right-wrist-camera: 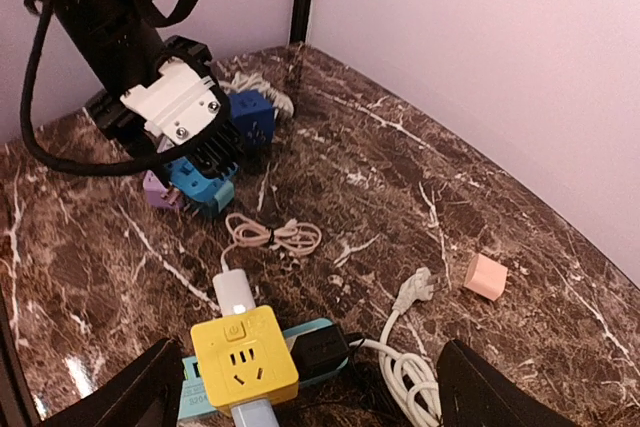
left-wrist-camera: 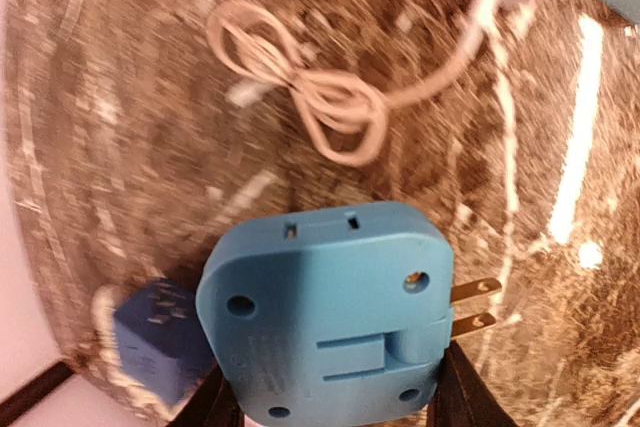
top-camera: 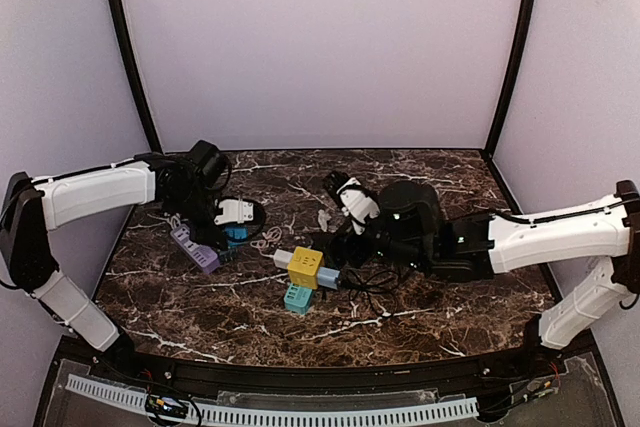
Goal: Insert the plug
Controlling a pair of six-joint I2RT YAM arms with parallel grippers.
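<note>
A blue plug (left-wrist-camera: 320,317) with two flat prongs is held in my left gripper (top-camera: 225,232), lifted over the left part of the table. A yellow socket cube (right-wrist-camera: 245,357) with a white cable end and a light blue piece attached sits in the middle, beside a teal strip (top-camera: 297,297). My right gripper (top-camera: 345,237) hovers just above and behind the yellow cube, fingers apart and empty in its wrist view.
A purple block (top-camera: 195,249), a dark blue block (right-wrist-camera: 252,117), a coiled pink cable (right-wrist-camera: 285,237), a white cord with plug (right-wrist-camera: 410,292) and a pink block (right-wrist-camera: 485,275) lie around. The back right of the table is mostly clear.
</note>
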